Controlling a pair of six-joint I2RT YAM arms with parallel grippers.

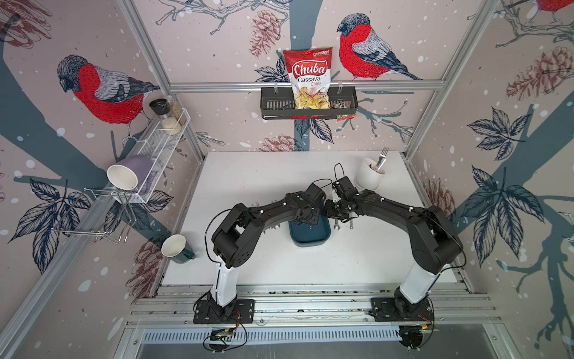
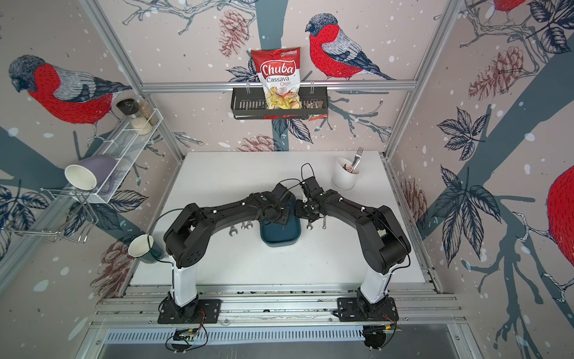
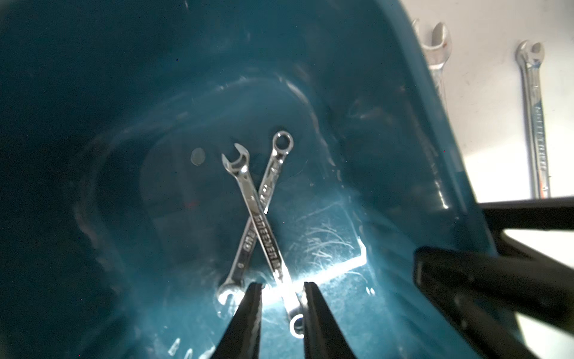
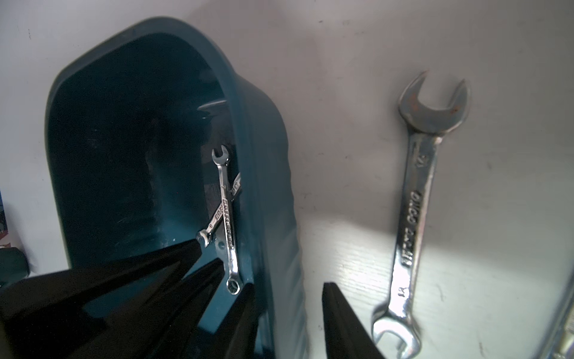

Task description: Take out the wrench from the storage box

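Two crossed silver wrenches [image 3: 257, 215] lie on the bottom of the teal storage box [image 3: 388, 107]. My left gripper is inside the box, its fingers part open over the lower end of the upper wrench, with nothing clearly held. My right gripper stands open at the box's right wall, fingertips either side of the rim. The top views show both grippers close together over the box, largely hiding its inside.
A larger wrench [image 4: 412, 227] and a slimmer one [image 3: 535, 119] lie right of the box, with more wrenches [image 2: 233, 230] to its left. A white utensil holder [image 2: 343, 179] stands back right, a mug [image 2: 141, 247] front left. The front table is otherwise clear.
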